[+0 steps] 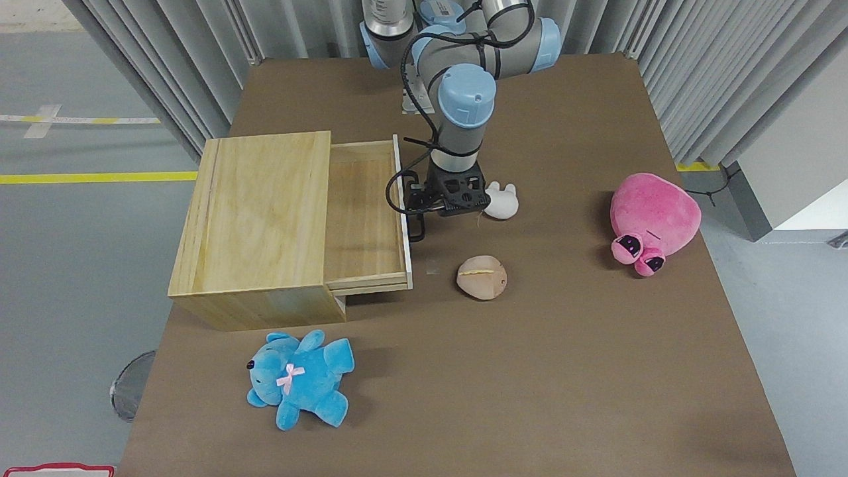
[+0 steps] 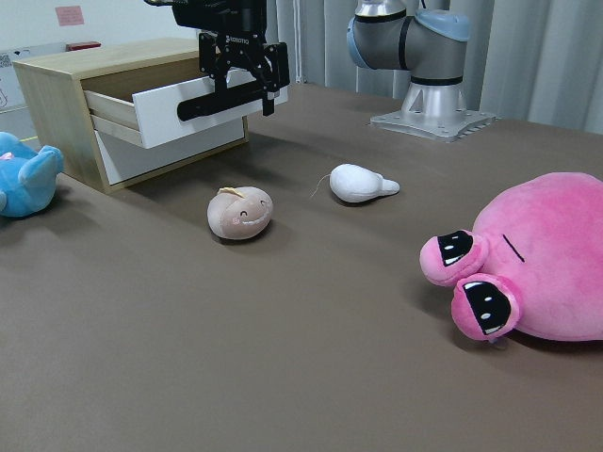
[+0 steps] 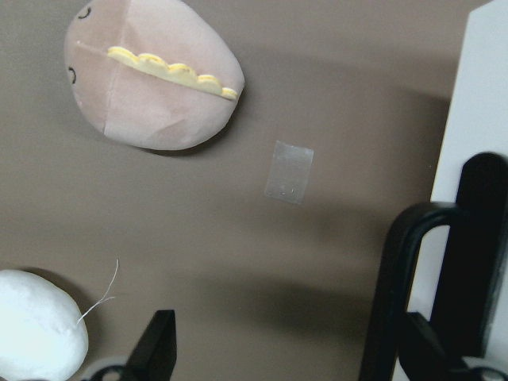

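Observation:
My gripper stands at the white front of the wooden cabinet's drawer (image 1: pixel 362 214), which is pulled out. In the wrist view its two fingers are wide apart, with the black drawer handle (image 3: pixel 397 278) at the right-hand one. A pale pink round plush (image 1: pixel 481 277) lies in front of the drawer, and a white plush (image 1: pixel 501 203) lies beside the gripper. The cabinet (image 1: pixel 246 214) stands on the left of the table.
A blue bear plush (image 1: pixel 302 377) lies at the near left, and a large pink plush (image 1: pixel 652 214) at the right edge. The near middle and right of the table (image 1: pixel 556 381) are clear.

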